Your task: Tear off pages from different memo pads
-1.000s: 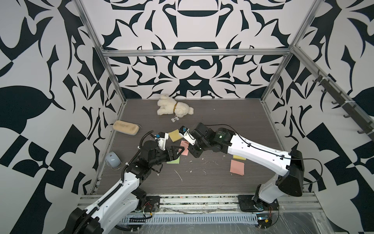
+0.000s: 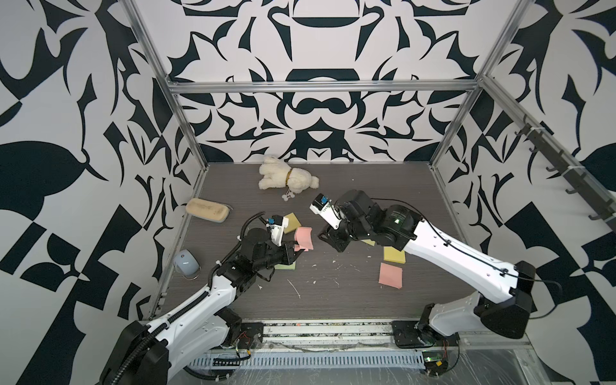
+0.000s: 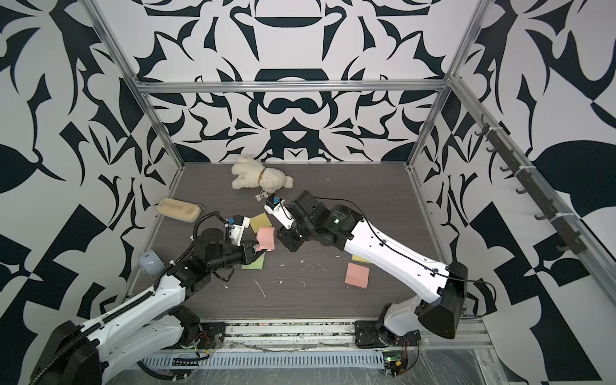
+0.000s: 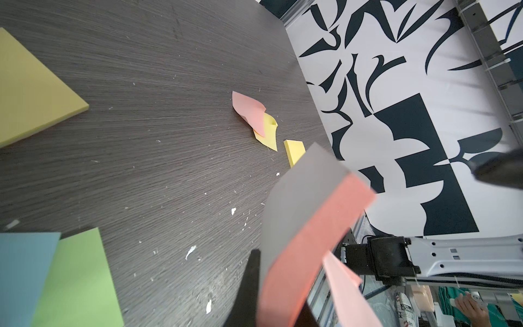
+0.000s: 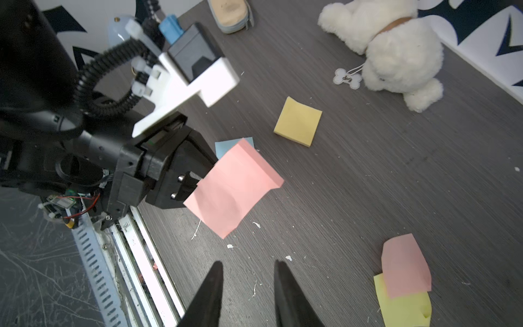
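Observation:
My left gripper [image 2: 294,247] is shut on a pink memo pad [image 5: 234,188], lifted off the table and tilted, its sheets bent. In the left wrist view the pad [image 4: 305,245] is seen edge-on, hiding most of the fingers. To the right of it my right gripper stands open and empty, apart from the pad. A yellow pad [image 5: 298,121] lies flat behind the held pad. Blue [image 4: 24,272] and green [image 4: 79,283] pads lie beside each other near the left gripper. A loose pink sheet [image 5: 406,261] overlaps a yellow sheet [image 5: 406,310].
Another yellow pad [image 2: 394,255] and a flat pink square [image 2: 390,275] are at the right front. A white plush dog [image 2: 288,176] and a tan case [image 2: 207,209] lie farther back and left. Paper scraps dot the front; the table's back right is clear.
My left gripper has moved slightly right and shut on the pink pad, which shows more of its face. My right gripper has drawn back to the right, away from the pad.

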